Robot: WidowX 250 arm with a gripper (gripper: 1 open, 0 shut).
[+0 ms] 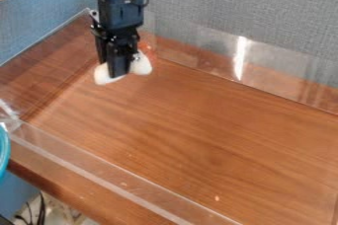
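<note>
My black gripper [122, 63] is at the upper left of the camera view, above the wooden surface [199, 140], shut on a white object [107, 74] that shows on both sides of the fingers. A small red shape shows just behind it to the right; I cannot tell what it is.
Clear plastic edging runs along the back and the near left side. A blue textured wall stands at the left and a grey one at the back. Part of a cyan round object [4, 150] shows at the left edge. The middle and right of the surface are clear.
</note>
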